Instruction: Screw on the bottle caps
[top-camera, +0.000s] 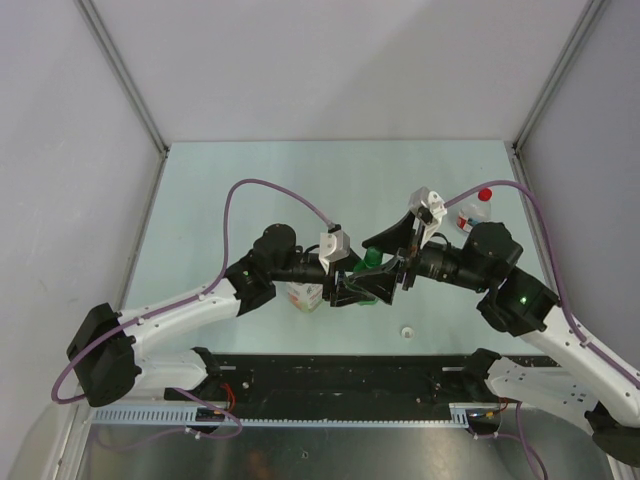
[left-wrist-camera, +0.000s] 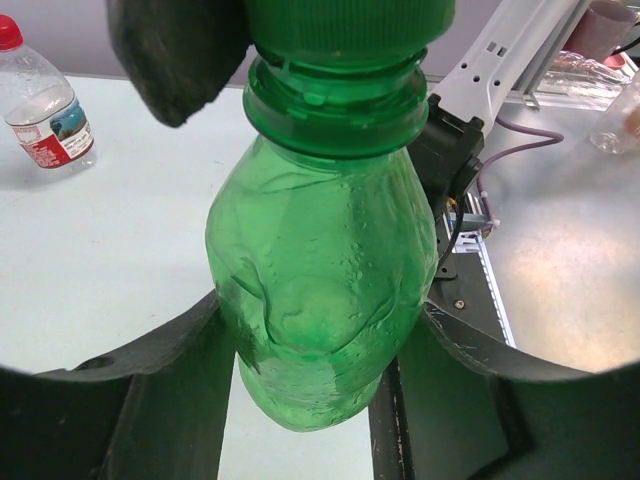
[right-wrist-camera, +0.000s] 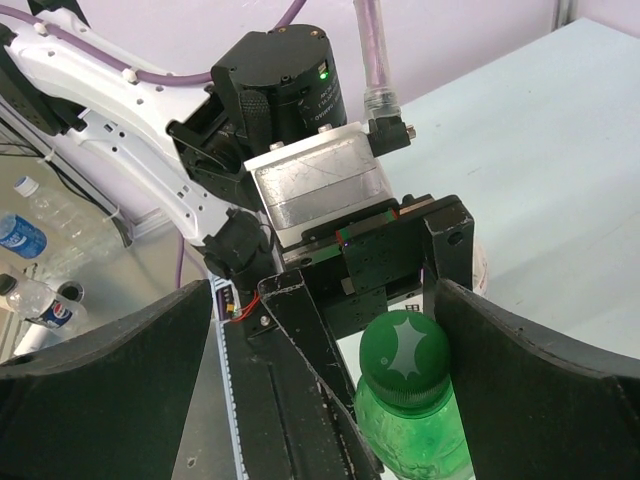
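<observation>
A green plastic bottle is held upright in my left gripper, which is shut on its body and seen in the top view at the middle of the table. A ribbed green cap sits on the neck; whether it is screwed tight I cannot tell. My right gripper is open at the cap, with its fingers to either side of it in the right wrist view. A small white cap lies near the table's front edge.
A clear bottle with a red cap stands at the right of the table. A white container with printing on it lies partly under my left arm. The back of the table is clear.
</observation>
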